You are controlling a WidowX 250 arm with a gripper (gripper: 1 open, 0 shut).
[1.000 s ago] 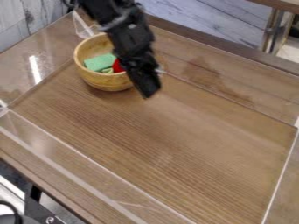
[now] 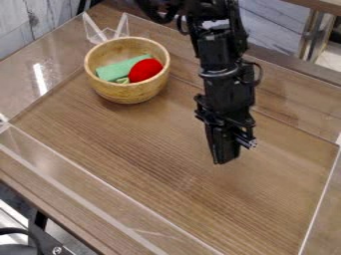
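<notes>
A black robot arm (image 2: 213, 70) reaches down from the top of the view to the right of centre. Its gripper (image 2: 226, 149) hangs over the bare wooden table, right of the bowl, and looks shut with nothing visible in it. A wooden bowl (image 2: 114, 87) at the upper left holds a red round object (image 2: 146, 71) and a pale green item (image 2: 116, 71).
The wooden table (image 2: 134, 179) is clear across the front, middle and right. A clear plastic object (image 2: 104, 28) stands behind the bowl at the top left.
The arm has swung right, away from over the bowl to the open table right of centre. The bowl and its contents stay in place.
</notes>
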